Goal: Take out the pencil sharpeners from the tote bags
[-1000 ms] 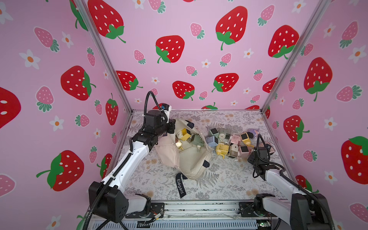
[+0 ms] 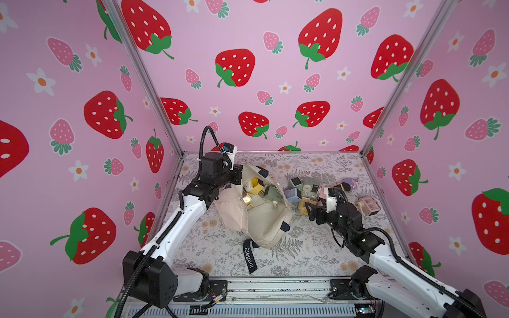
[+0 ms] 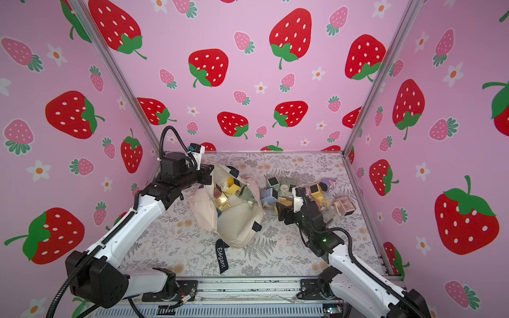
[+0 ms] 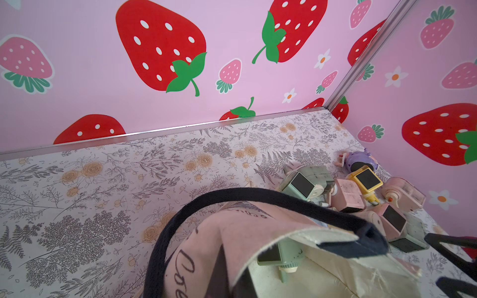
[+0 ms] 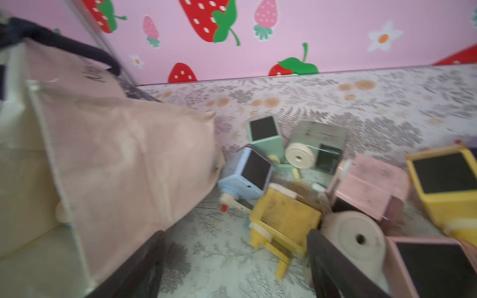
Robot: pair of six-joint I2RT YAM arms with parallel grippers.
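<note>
The cream tote bag [image 2: 265,222] lies open in the middle, with yellow [image 2: 256,185] and sage-green [image 2: 273,193] pencil sharpeners inside. My left gripper [image 2: 235,175] is shut at the bag's left rim, fabric round its fingers in the left wrist view. My right gripper [image 2: 314,213] hangs part open above the sharpeners outside the bag, right of it. Its blurred fingers frame a yellow sharpener [image 5: 285,216] below, which it is not visibly holding.
Several blue, green, pink, yellow and purple sharpeners cluster at the right, near the wall. A black "Élégant" strap [image 2: 249,255] lies in front of the bag. The table's back strip and front right are clear.
My right arm has risen and swung left from the right edge to above the sharpeners beside the bag. The left arm and bag are unchanged.
</note>
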